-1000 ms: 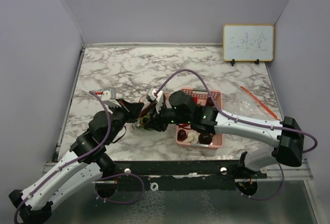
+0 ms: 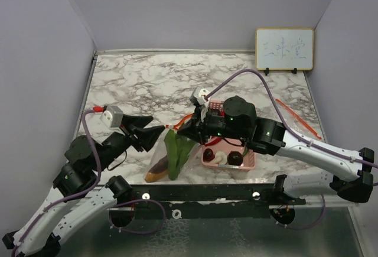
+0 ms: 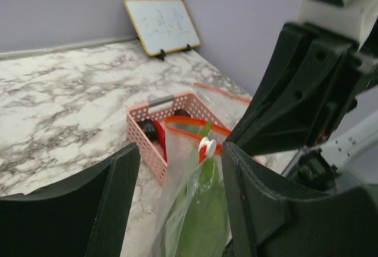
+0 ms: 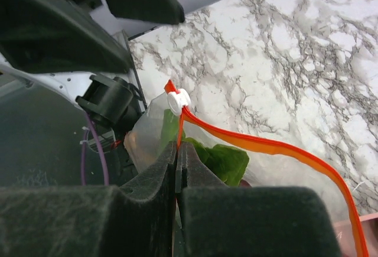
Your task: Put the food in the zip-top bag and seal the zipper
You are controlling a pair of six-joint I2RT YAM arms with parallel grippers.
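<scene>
The zip bag (image 2: 175, 156), holding green leafy food and an elongated brown-orange item, hangs at the table's front. My right gripper is shut on the bag's top near the orange zipper (image 4: 260, 142); the white slider (image 4: 179, 100) sits at the zipper's end, just beyond the fingertips. My left gripper stands open at the left of the bag, its fingers spread either side of the slider end in the left wrist view, with no visible hold on it.
A pink basket (image 2: 248, 165) with dark round and pale items stands right of the bag. Another orange-zipped bag (image 2: 298, 118) lies at the right edge. A whiteboard (image 2: 284, 48) stands at back right. The back left of the table is clear.
My right gripper has moved right, and the bag now shows upright and stretched out. My left gripper has moved left.
</scene>
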